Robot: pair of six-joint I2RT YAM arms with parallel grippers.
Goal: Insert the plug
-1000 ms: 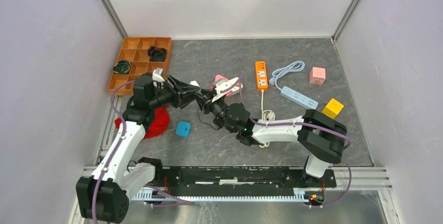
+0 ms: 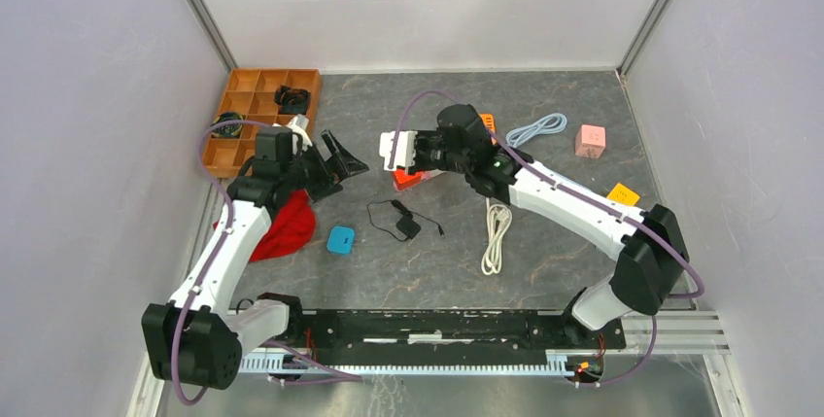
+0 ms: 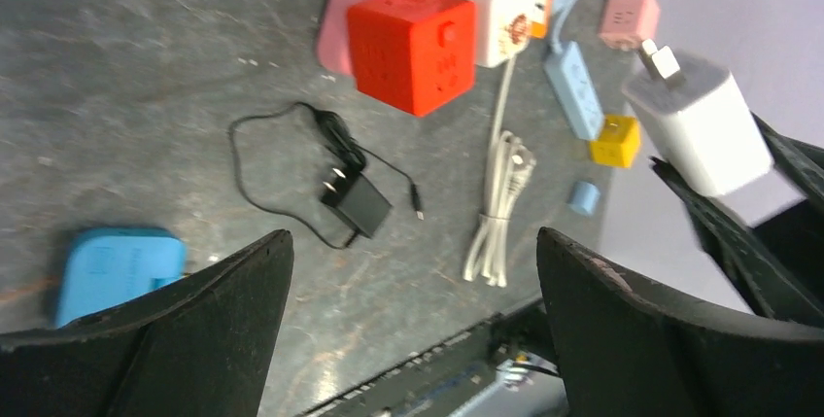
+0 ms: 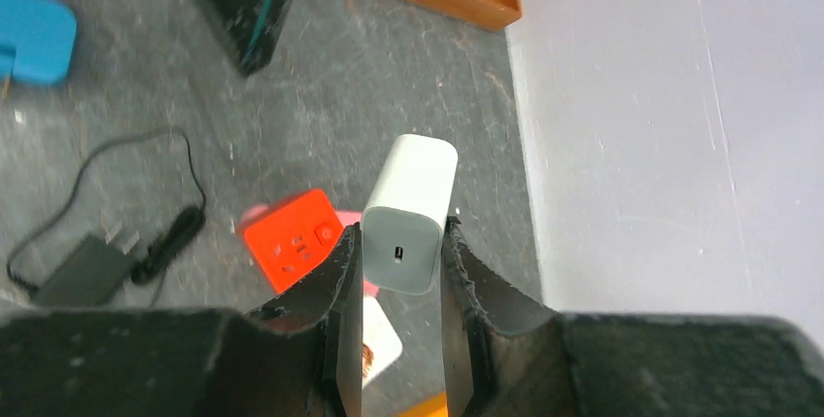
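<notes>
A white plug adapter is clamped in my right gripper, raised over the middle of the table in the top view; in the left wrist view this white block [image 3: 695, 121] shows prongs on its end. My left gripper [image 2: 340, 164] stands open and empty at left of it, the white block beyond its fingertips. Below lie a red cube [image 3: 413, 52], a white socket cube [image 3: 496, 14] and a black charger [image 3: 355, 203] with cable. An orange power strip [image 2: 487, 123] is partly hidden by the right arm.
A wooden organizer [image 2: 247, 82] and red cloth [image 2: 287, 232] are at left, a blue case [image 2: 340, 240] at front. A pink cube [image 2: 590, 142], yellow block [image 2: 623, 194] and coiled cables are at right. The back middle is clear.
My right gripper has pulled away from the left one, moving right and toward the back with the white block. The left gripper has hardly moved and now stands open.
</notes>
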